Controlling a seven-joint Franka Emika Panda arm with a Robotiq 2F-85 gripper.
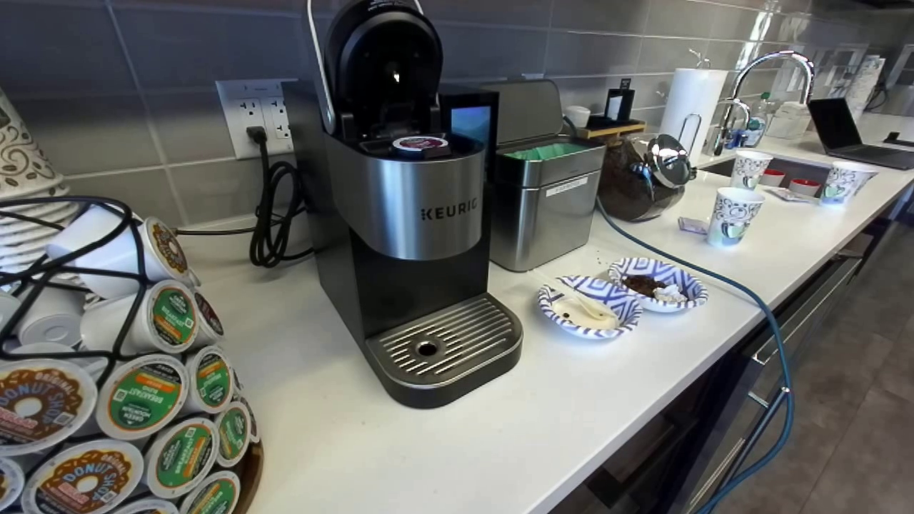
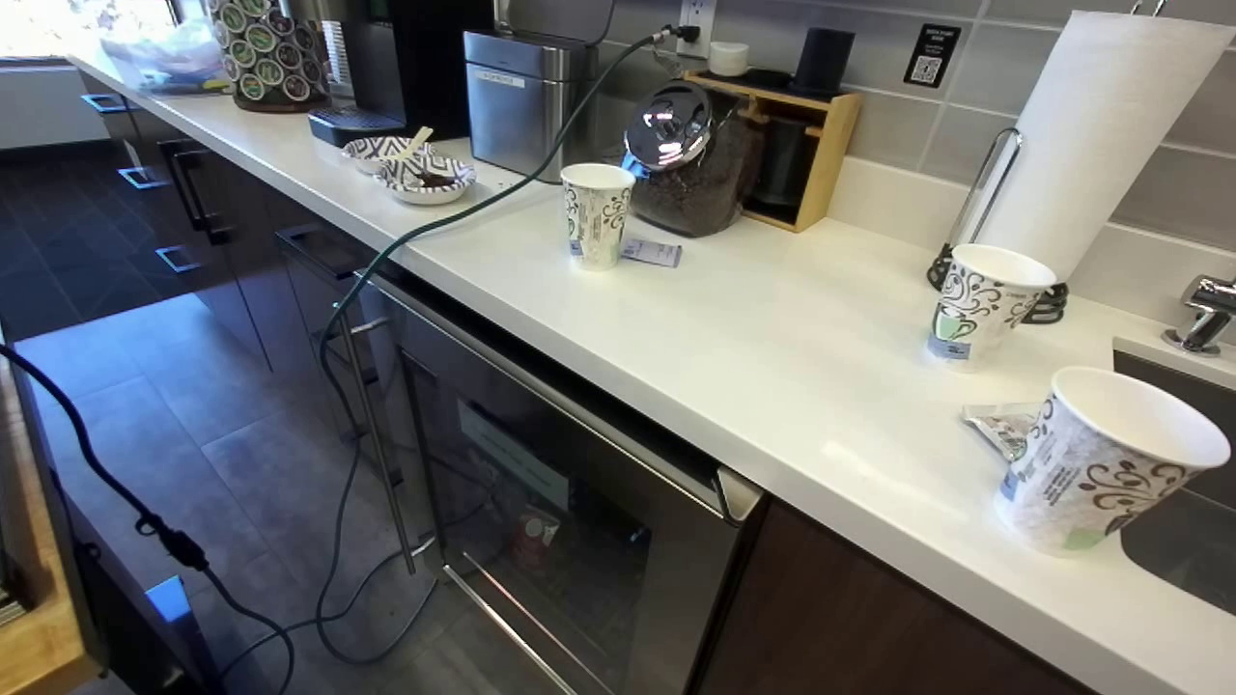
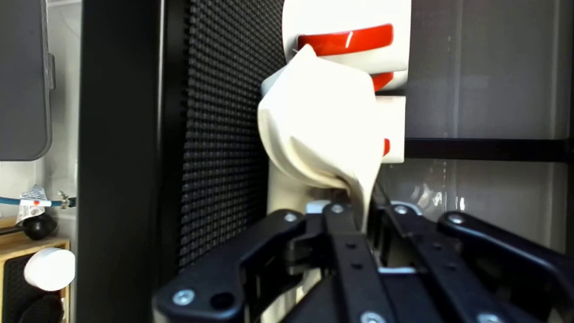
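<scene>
In the wrist view my gripper is shut on a soft, folded white piece (image 3: 328, 118), perhaps cloth or paper, whose narrow end runs down between the fingers. Behind it lie white objects with a red band (image 3: 347, 40), partly hidden by its folds. I cannot tell exactly what they are. Neither exterior view shows my gripper. On the counter the Keurig coffee machine (image 1: 407, 205) has its lid up, and a pod (image 1: 420, 144) sits at its opening.
A black textured panel (image 3: 226, 134) stands close left of the gripper. Patterned bowls (image 1: 591, 330) and paper cups (image 2: 597, 220) occupy the counter, crossed by a blue-green hose (image 1: 711, 273). Pods (image 1: 141, 395) fill a wire holder. Small packets lie on the counter (image 2: 753, 324) between the cups.
</scene>
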